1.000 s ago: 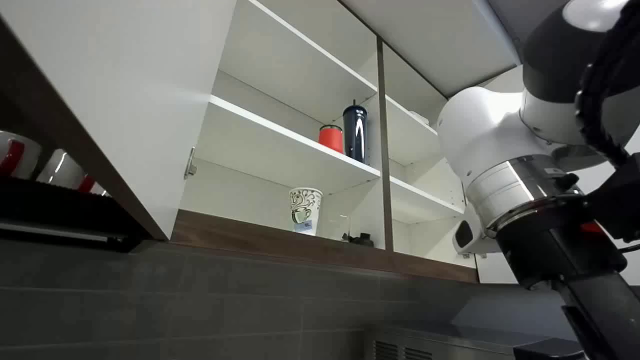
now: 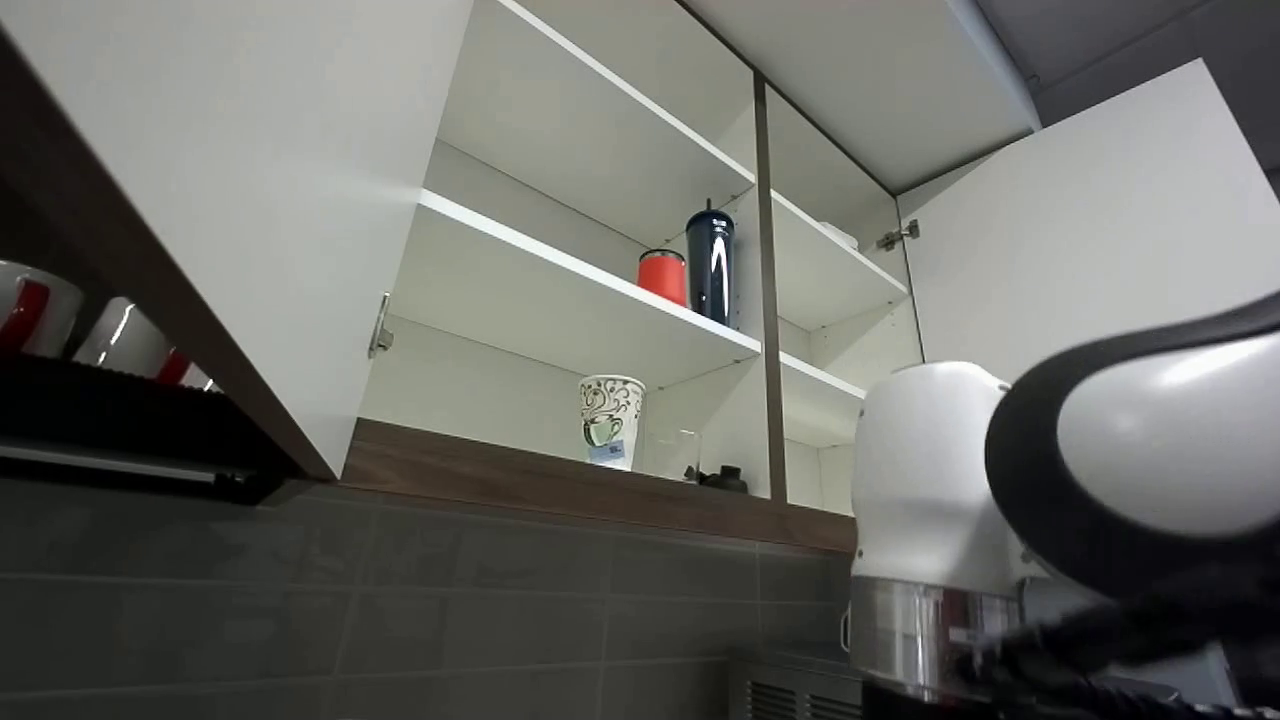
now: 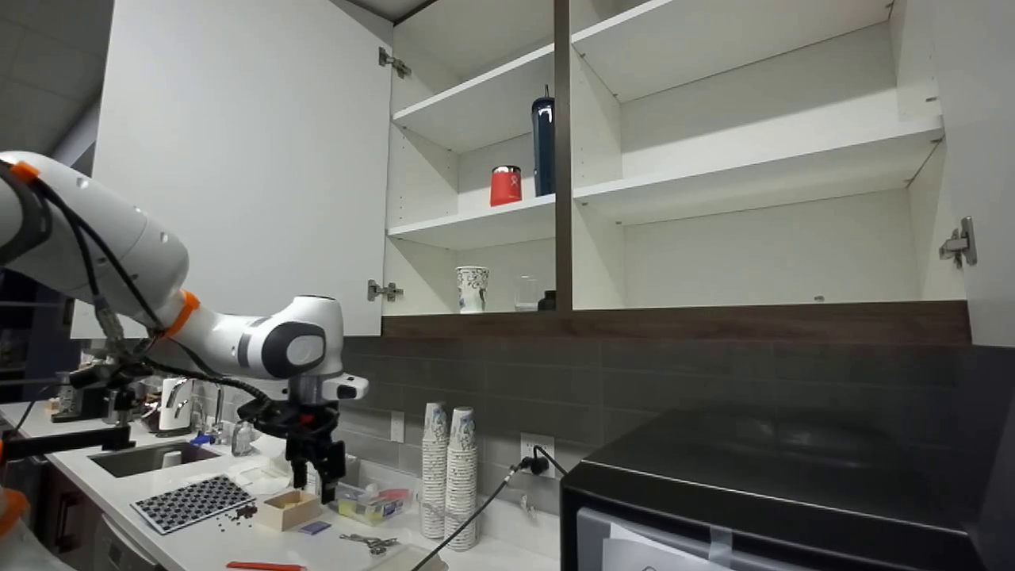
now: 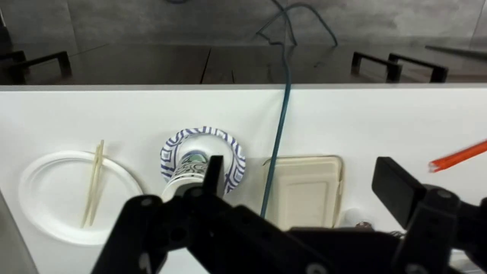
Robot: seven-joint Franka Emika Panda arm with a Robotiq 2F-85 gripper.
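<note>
My gripper stands open above the white counter [image 4: 392, 118], its black fingers wide apart with nothing held between them. In exterior view 2 the gripper [image 3: 314, 480] points down over the counter. Below it in the wrist view, a beige square tray [image 4: 304, 191] and a dark cable lie in the gap. Near the left finger a patterned paper cup [image 4: 191, 166] appears over a blue-and-white rimmed plate [image 4: 236, 171], partly hidden by that finger. Inside the cabinet stand another patterned cup [image 2: 612, 420], a red tumbler [image 2: 662, 276] and a dark blue bottle [image 2: 710, 270].
Two tall cup stacks [image 3: 461, 490] rise close to the gripper, beside the black microwave-like box [image 3: 761, 466]. A white plate with chopsticks [image 4: 54, 201] and a red stick [image 4: 459, 155] lie on the counter. Open cabinet doors [image 3: 247, 171] flank the shelves.
The arm has come down and turned so its wrist points downward; the gripper end has dropped out of exterior view 1. The cabinet's contents have stayed put.
</note>
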